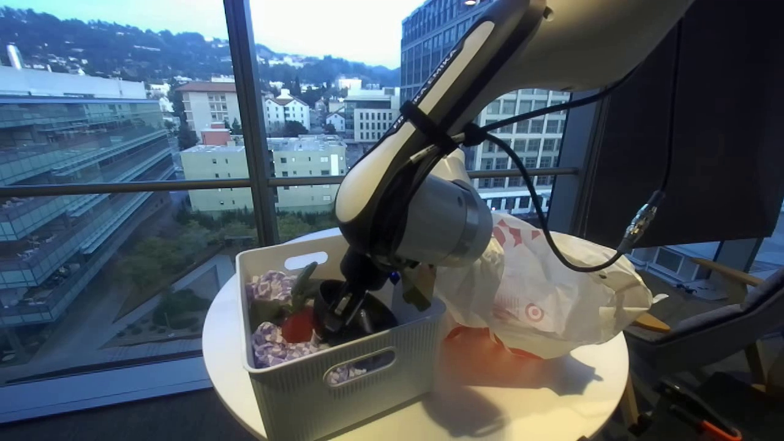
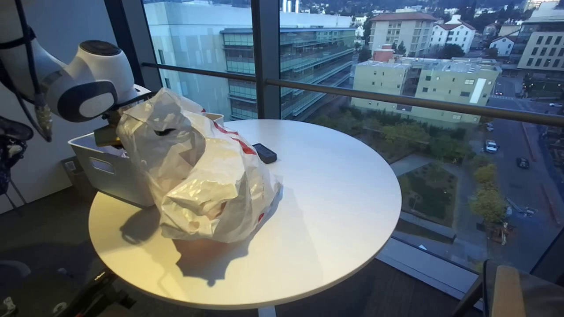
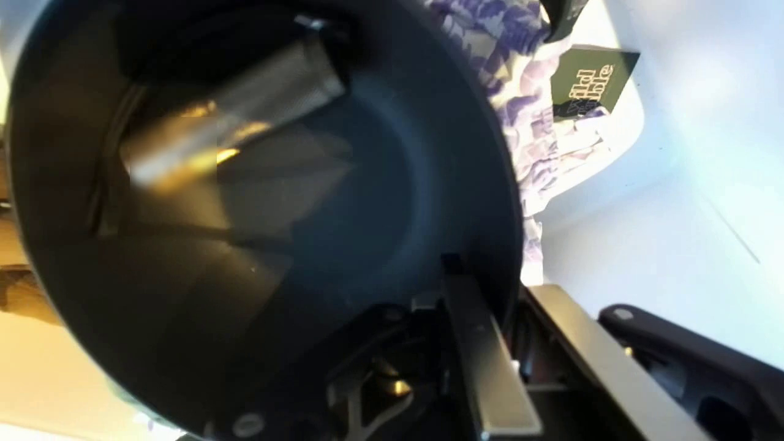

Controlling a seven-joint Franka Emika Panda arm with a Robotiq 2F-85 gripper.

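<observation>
A round black bowl [image 3: 353, 191] fills much of the wrist view. My gripper is shut on its rim, one finger inside the wall and the other outside. A blurred, silvery cylindrical item [image 3: 250, 110] shows inside the bowl. In exterior view 1 the bowl [image 1: 371, 317] is tilted within the light grey bin [image 1: 345, 400], and my gripper [image 1: 343, 309] reaches down into the bin with it. Exterior view 2 has the gripper and bowl hidden behind the plastic bag and bin wall.
Purple-and-white patterned cloth [image 1: 279, 345], a red item [image 1: 297, 326] and a green plush-like thing [image 1: 301, 283] share the bin. A crumpled white shopping bag [image 1: 558, 294] stands close beside it. A small black object [image 2: 265, 153] lies on the round table [image 2: 328, 211], whose far side is largely clear.
</observation>
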